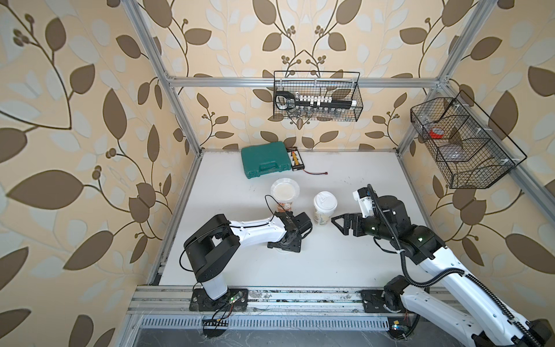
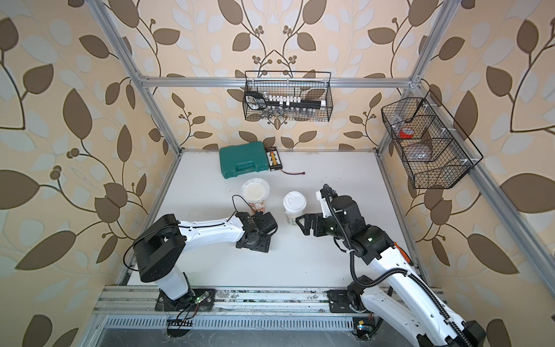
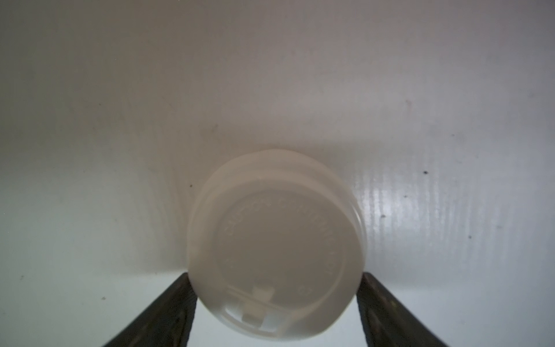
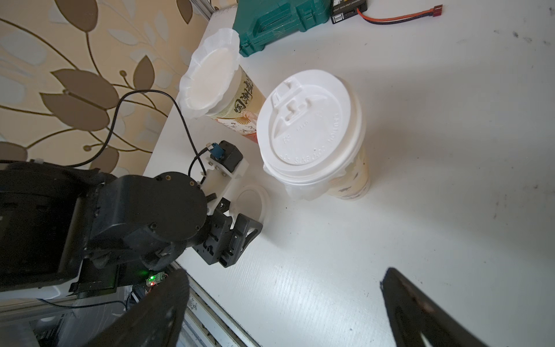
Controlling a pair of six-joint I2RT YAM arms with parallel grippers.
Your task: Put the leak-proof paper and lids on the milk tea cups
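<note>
One milk tea cup (image 4: 245, 104) stands on the left with a pale, crinkled paper sheet (image 4: 212, 78) over its mouth and no lid on it. Beside it, a second cup (image 4: 352, 179) wears a white lid (image 4: 309, 124), with paper edges showing beneath the rim. A loose white lid (image 3: 277, 243) lies on the table, directly under my left gripper. The left fingers are open, one finger at either side of that lid. My right gripper is open and empty, just right of the lidded cup.
Behind the cups are a green case (image 1: 266, 159) and a battery (image 1: 295, 158) with a cable. Wire baskets (image 1: 318, 98) hang on the frame above. The table's right half beyond the right gripper is mostly clear.
</note>
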